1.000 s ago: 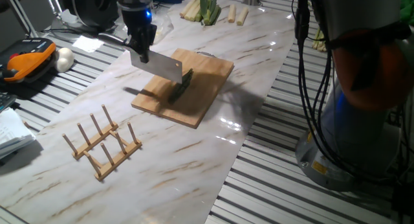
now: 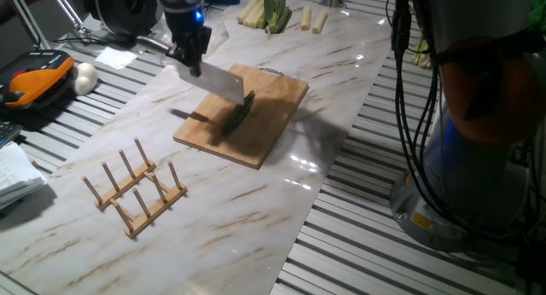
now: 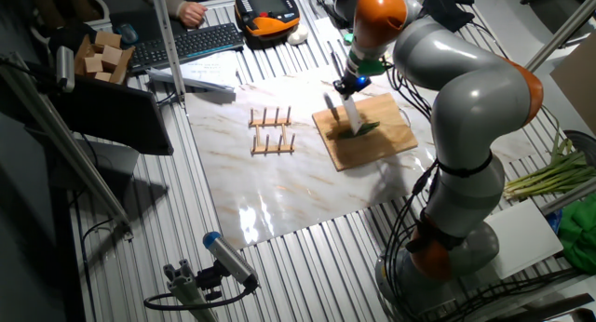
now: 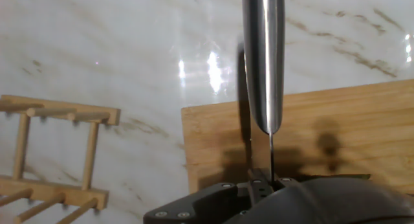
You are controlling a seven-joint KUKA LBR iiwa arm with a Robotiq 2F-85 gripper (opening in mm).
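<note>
My gripper (image 2: 196, 66) is shut on a cleaver, whose broad steel blade (image 2: 217, 83) hangs over the wooden cutting board (image 2: 277, 99). In the wrist view the cleaver's metal handle (image 4: 264, 62) points away from the gripper, and the thin blade edge runs between the fingers. A dark green vegetable piece (image 2: 238, 113) lies on the board just below the blade in exterior view 1. From exterior view 2, the blade (image 3: 352, 115) stands over the green piece (image 3: 367, 129). Whether blade and vegetable touch cannot be told.
A wooden peg rack (image 2: 141, 197) stands on the marble sheet, apart from the board. Leek pieces (image 2: 275, 15) lie at the far end. An orange-black teach pendant (image 3: 267, 13) and a keyboard (image 3: 191, 46) sit at the table's edge. Marble around the rack is clear.
The cleaver has risen slightly and shifted a little to the right in exterior view 1. Green piece, board and rack look unmoved.
</note>
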